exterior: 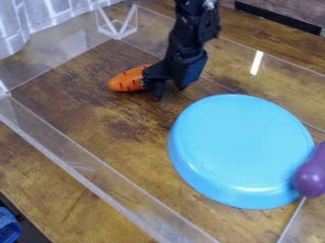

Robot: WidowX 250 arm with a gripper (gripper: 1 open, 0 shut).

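The black gripper [169, 78] hangs from the top centre, its fingers low over the wooden floor of the tray, right at the right end of an orange carrot [127, 81]. The carrot lies tilted on the wood. The fingers are dark against dark wood, so whether they are open or closed on the carrot is unclear.
A large blue disc [237, 150] fills the lower right, with a purple object [313, 173] at its right edge. Clear tray walls border the wood. A blue item [7, 228] is at the bottom left corner. Bare wood lies left and below the carrot.
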